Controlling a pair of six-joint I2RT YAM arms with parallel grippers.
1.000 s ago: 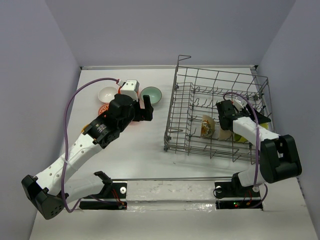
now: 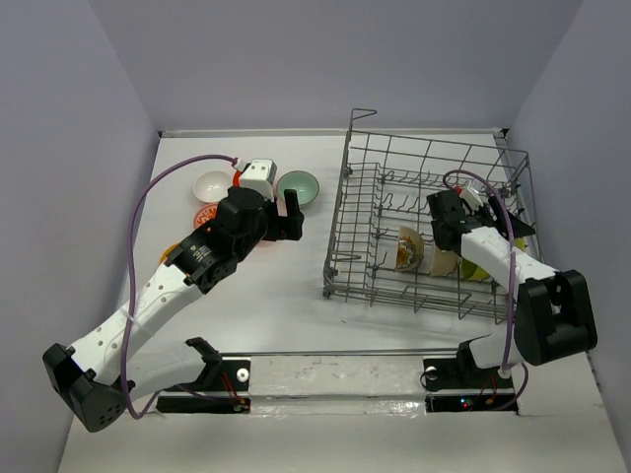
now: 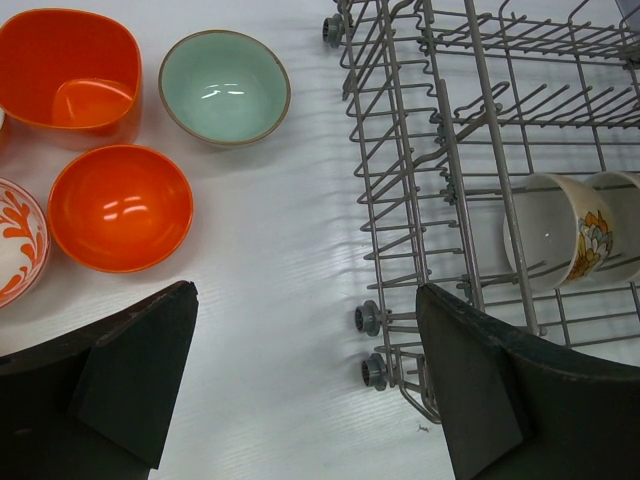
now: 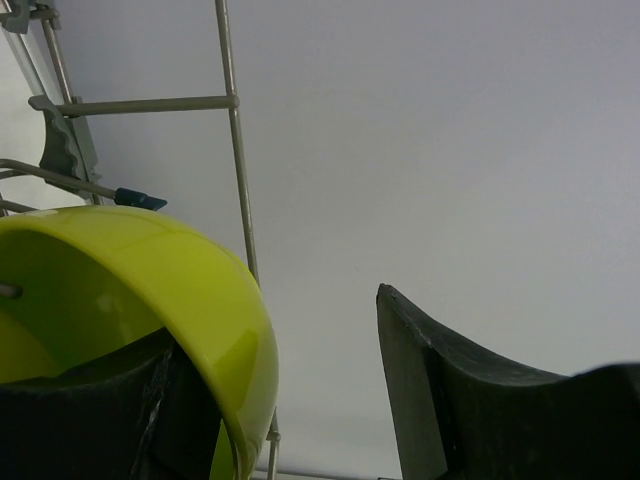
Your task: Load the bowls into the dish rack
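The wire dish rack (image 2: 336,222) takes up the right side of the top view. Inside it stand a flower-patterned bowl (image 3: 594,240), a pale bowl (image 2: 444,261) and a yellow-green bowl (image 4: 240,335) at the right end. My right gripper is open at that bowl, one finger inside it and the other well outside, apart from the rim. On the left wait a green bowl (image 3: 225,87), an orange bowl (image 3: 120,210), a squarish orange bowl (image 3: 70,55), a patterned bowl (image 3: 14,245) and a white bowl (image 2: 211,185). Empty and open, my left gripper hangs above the table beside them.
Rack wires and prongs surround the right gripper, with a wall (image 4: 450,180) close on its right. Bare table (image 2: 286,305) lies between the left-hand bowls and the rack. The rack's left part shows vacant rows.
The right arm has shifted very slightly toward the right; its elbow sits a little farther right and lower. The left arm and the bowls look much the same.
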